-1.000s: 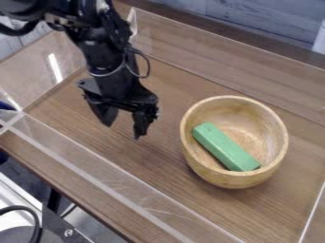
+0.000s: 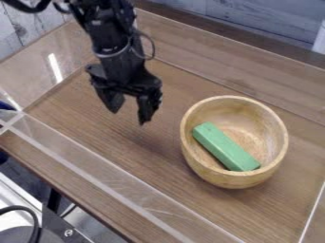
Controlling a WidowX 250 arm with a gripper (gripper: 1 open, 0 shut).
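My black gripper (image 2: 128,104) hangs over the left middle of the wooden table, open, left of a round light-wood bowl (image 2: 235,108). Inside the bowl a green block (image 2: 225,148) lies at a slant. The gripper is apart from both.
The table (image 2: 152,176) is bare around the bowl and below the gripper. A pale strip crosses the lower left, and a dark cable (image 2: 32,214) lies at the bottom left corner. A pale wall edge runs along the top right.
The gripper has moved up in the view, away from the front, since about a second ago. The bowl and green block look unchanged.
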